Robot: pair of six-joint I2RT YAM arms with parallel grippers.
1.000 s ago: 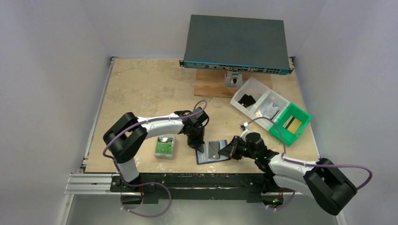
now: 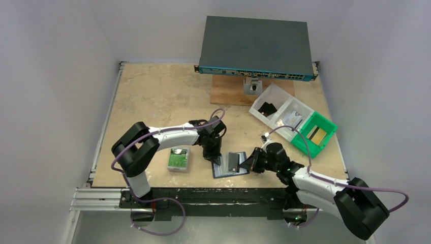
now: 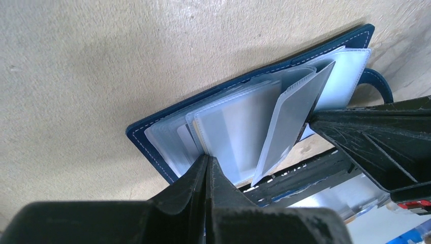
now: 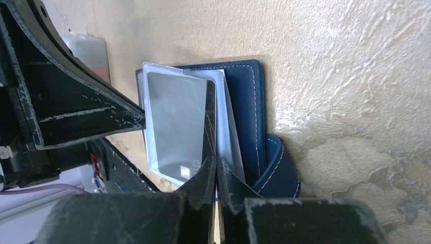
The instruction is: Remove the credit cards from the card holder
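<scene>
An open navy card holder with clear sleeves lies at the table's front middle. My left gripper is shut, its tips pressed on the sleeves near one edge. My right gripper is shut, its tips against the edge of a raised sleeve that has a dark strip along one side, at the holder's other end. Whether anything thin sits between either gripper's fingers does not show.
A clear box with green contents sits left of the holder. Compartment bins, white and green, stand back right. A large dark device is at the back. Table space is clear back left.
The right gripper has shifted slightly rightward in the top view, and the dark sleeve beside it has moved a little. The left arm is unchanged.
</scene>
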